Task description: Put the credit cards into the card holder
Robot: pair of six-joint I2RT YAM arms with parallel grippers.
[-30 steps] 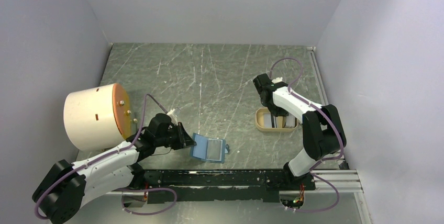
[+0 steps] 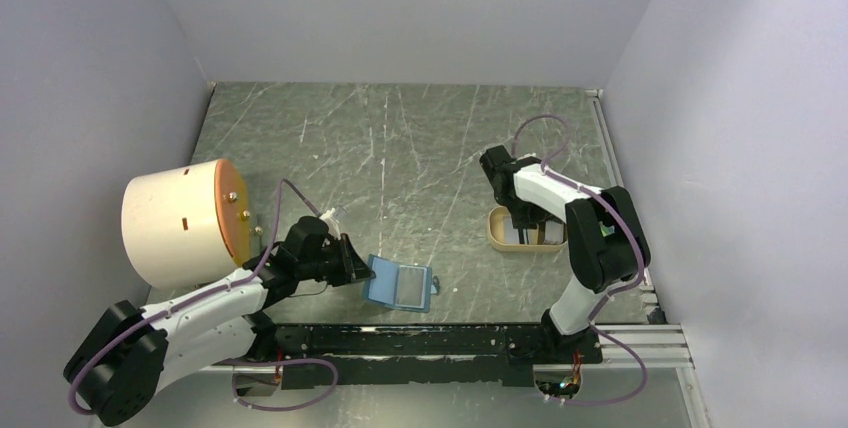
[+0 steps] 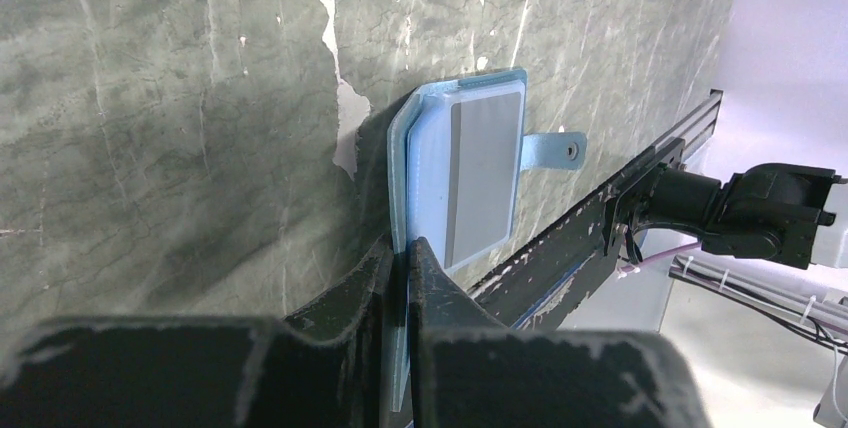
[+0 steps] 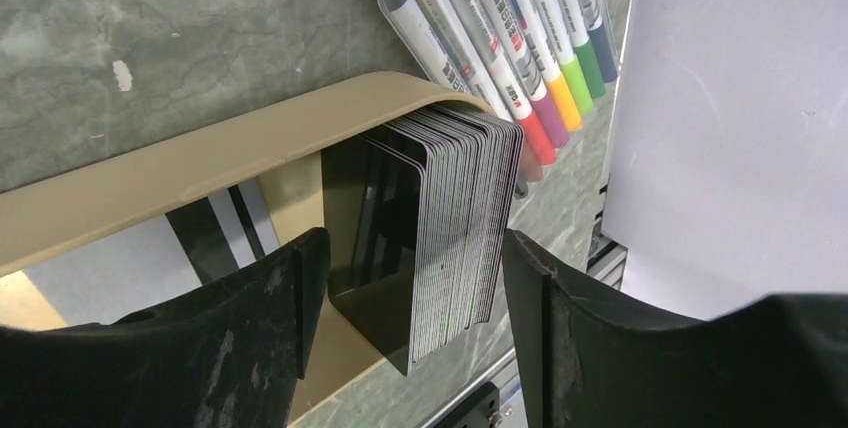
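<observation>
The blue card holder [image 2: 381, 281] lies opened out near the front of the table, its clear sleeves [image 3: 484, 163] facing up and a snap tab [image 3: 555, 150] at one side. My left gripper is shut on the holder's upright cover edge. At the right, a stack of cards [image 4: 452, 238] stands on edge at one end of a tan tray [image 4: 200, 153]. My right gripper is open over the tray, one finger on either side of the stack's front face. From above, that gripper [image 2: 532, 221] hides part of the tray.
A case of colored markers [image 4: 500, 33] lies just beyond the tray. Pale cards with dark stripes [image 4: 125, 268] rest flat in the tray's other part. A large cream cylinder [image 2: 175, 225] stands at the left; the table's middle and back [image 2: 400, 148] are bare.
My right gripper has shifted slightly left over the tray, and its forearm has swung a little to the left. The left arm and the holder have not moved.
</observation>
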